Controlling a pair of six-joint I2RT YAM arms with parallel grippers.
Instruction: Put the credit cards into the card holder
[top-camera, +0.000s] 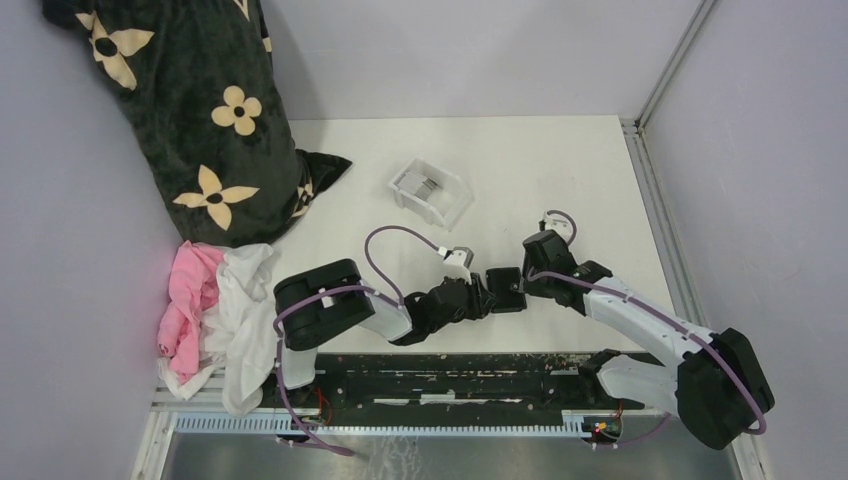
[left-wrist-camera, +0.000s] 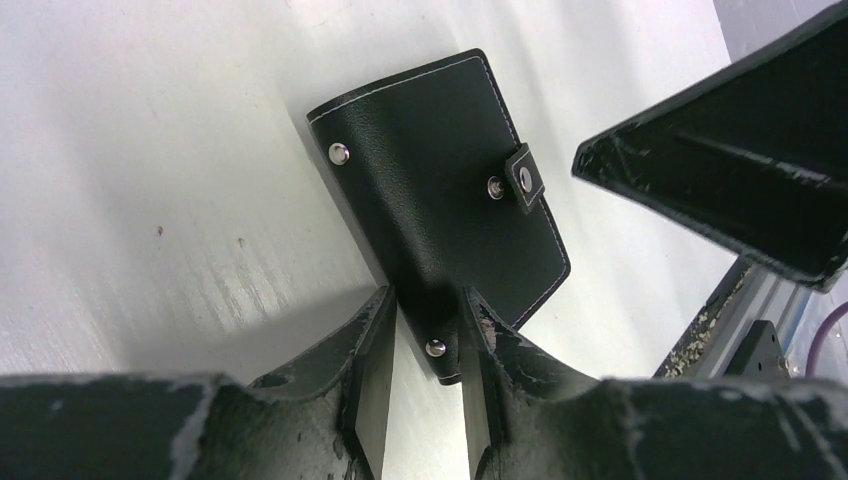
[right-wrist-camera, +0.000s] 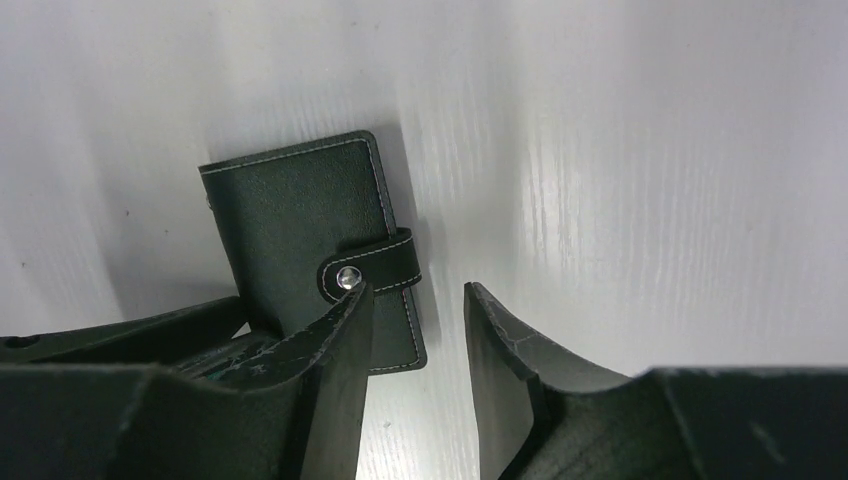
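Note:
A closed black card holder with white stitching lies flat at the table's front middle. In the left wrist view, its snap strap stands beside the bare stud and looks unfastened. My left gripper is open over the spine's near end, one finger on each side of that edge; contact cannot be made out. The right gripper is partly open with nothing between its fingers, above the strap side; one finger overlaps the holder in view. Pale cards appear to lie in the white box.
The white open box stands behind the arms. Pink cloth and white cloth lie at the left, below a dark flowered fabric. The table's back right is clear.

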